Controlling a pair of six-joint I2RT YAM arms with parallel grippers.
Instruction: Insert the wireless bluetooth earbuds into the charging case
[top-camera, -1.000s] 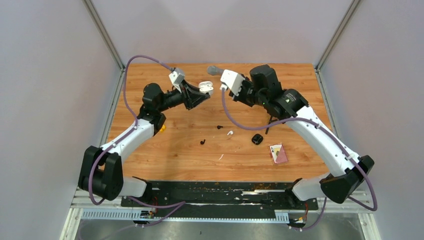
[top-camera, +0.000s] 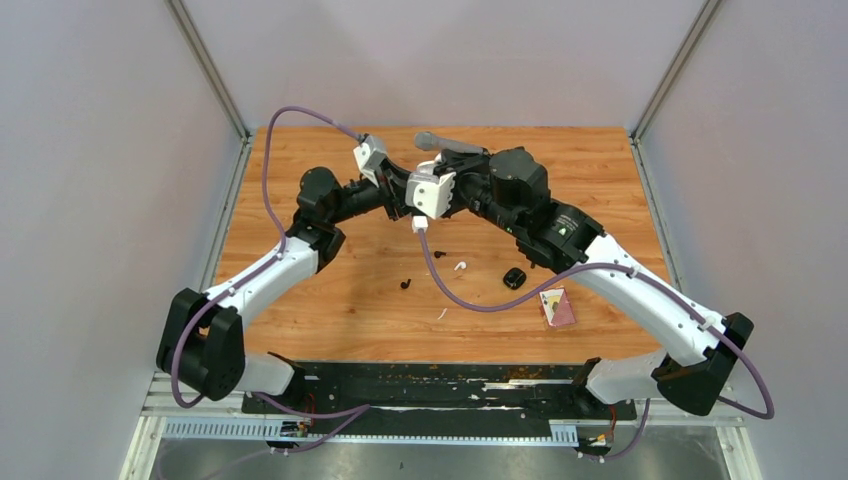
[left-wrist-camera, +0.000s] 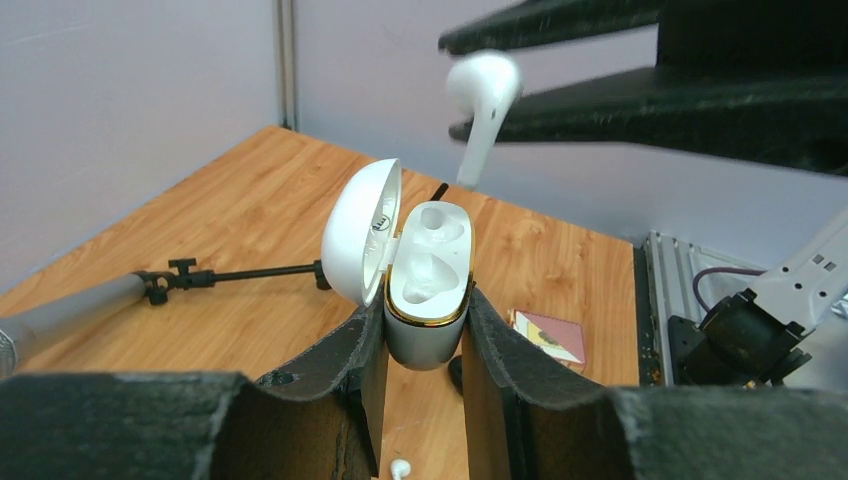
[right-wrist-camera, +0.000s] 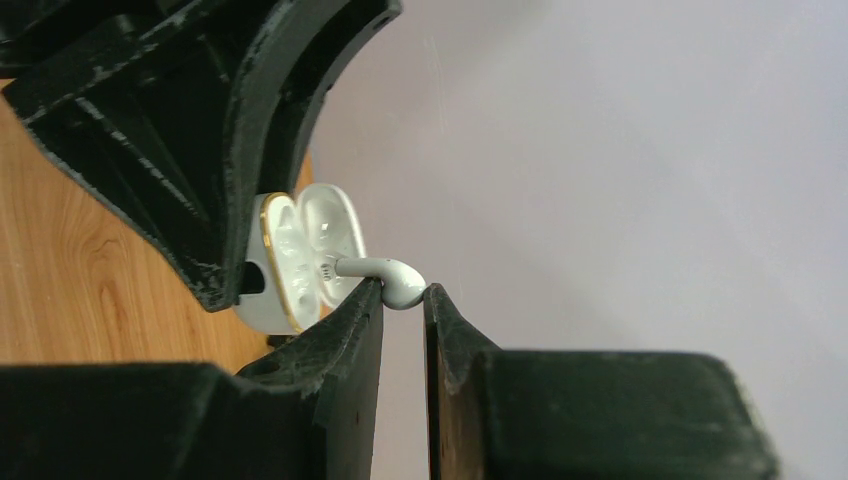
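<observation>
An open white charging case (left-wrist-camera: 428, 280) with a gold rim stands upright between the fingertips of my left gripper, its lid raised and both wells visible. Just above it a white earbud (left-wrist-camera: 484, 85), stem pointing down, is held by my right gripper, which is shut on it. In the right wrist view the earbud (right-wrist-camera: 390, 275) lies in front of the case (right-wrist-camera: 285, 260). From the top, the two grippers meet near the table's upper middle, hiding the case.
A white earbud (top-camera: 461, 266), small black earbuds (top-camera: 406, 284), a black case (top-camera: 515, 278) and a card box (top-camera: 557, 308) lie on the table (top-camera: 340, 320) below the arms. A grey microphone on a stand (left-wrist-camera: 110, 300) is at the back.
My right gripper has moved left and over to the case at my left gripper. My left gripper has moved slightly right. Little else differs over the last moment.
</observation>
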